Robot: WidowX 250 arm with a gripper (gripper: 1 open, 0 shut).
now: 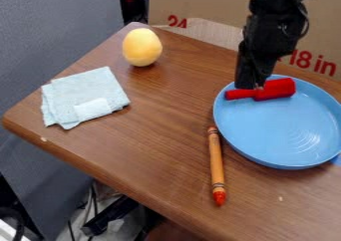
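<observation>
My gripper point(250, 76) hangs dark over the back of a blue plate point(280, 132), its fingertips just above or at the left part of a red cylinder point(276, 89) lying on that plate; whether the fingers are open or shut is hard to make out. An orange crayon point(216, 167) with a red tip lies on the wooden table point(147, 155), left of the plate. A yellow oval object point(143, 47) stands at the back left, and a folded pale cloth point(83, 98) lies on the left side.
A cardboard box point(197, 6) stands behind the table. The table's left edge borders a grey surface. The middle and front of the table are mostly clear.
</observation>
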